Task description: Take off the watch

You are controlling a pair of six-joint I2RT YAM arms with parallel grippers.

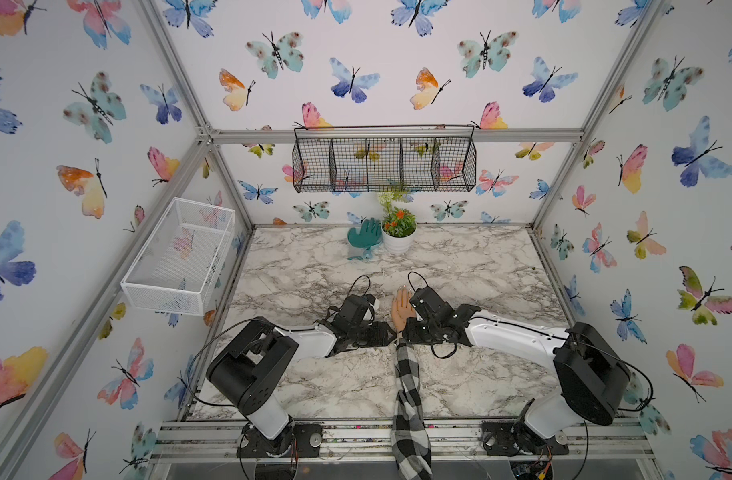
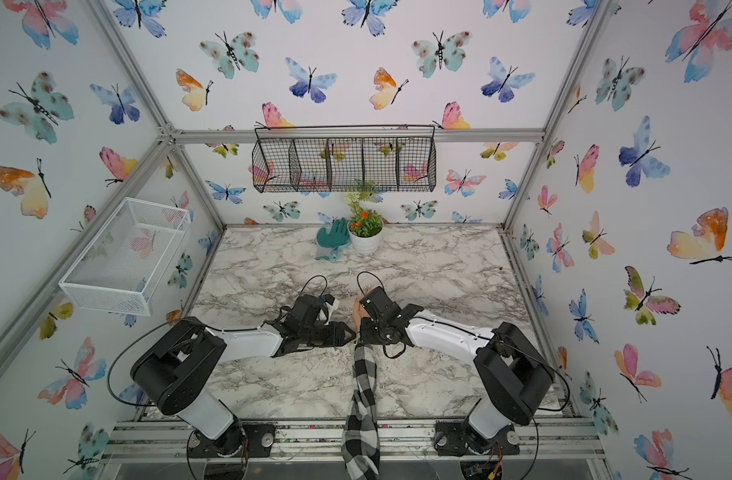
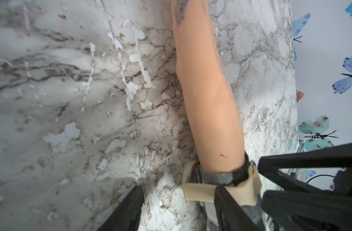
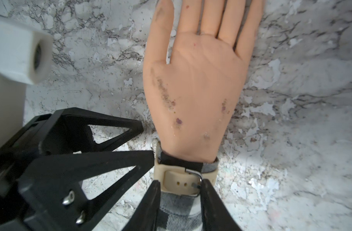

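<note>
A mannequin hand [image 4: 195, 88] lies palm up, its wrist in a checked sleeve [image 1: 408, 384]. Over the cuff runs a cream watch strap [image 4: 176, 181] with holes and a silver buckle [image 4: 199, 177]. The watch's face does not show. My right gripper is part open above the strap; one fingertip overlaps the buckle, the other the strap's left edge. Contact cannot be told. My left gripper also stands part open, on the thumb side of the wrist, one fingertip overlapping the cream strap [image 3: 239, 195] in its view.
Both grippers face each other closely across the wrist. A potted plant [image 1: 398, 233] and a teal hand-shaped object [image 1: 365, 233] stand at the back. A white mesh basket [image 1: 165, 297] hangs left and a wire rack [image 1: 384, 164] behind. Wide marble table areas are free.
</note>
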